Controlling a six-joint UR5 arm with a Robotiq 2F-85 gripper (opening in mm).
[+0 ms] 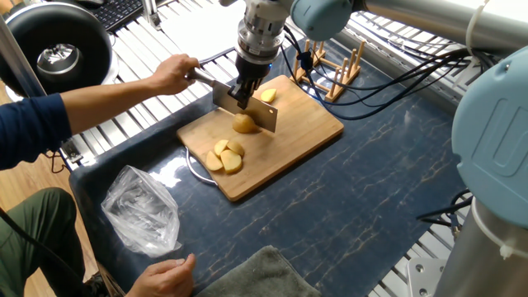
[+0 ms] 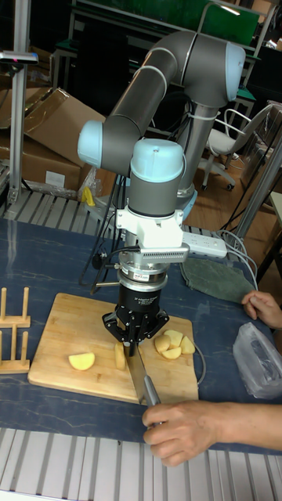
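A person's hand (image 1: 176,75) grips the handle of a cleaver (image 1: 262,115), whose blade stands on edge over the wooden cutting board (image 1: 289,132). My gripper (image 2: 131,344) points straight down at the top of the blade; its dark fingers overlap the metal there, and whether they clamp it cannot be made out. Against the blade's near side in exterior view 1 sits a potato piece (image 1: 243,124). Several cut potato pieces (image 1: 231,160) are grouped toward the board's near left edge. Another slice (image 1: 268,95) lies alone on the blade's far side.
Behind the board stands a wooden peg rack (image 1: 334,78) beside dark cables (image 1: 396,91). A clear plastic bag (image 1: 142,213) and a grey cloth (image 1: 260,276) lie in front, near the person's other hand (image 1: 165,276). The blue tabletop (image 1: 371,181) right of the board is clear.
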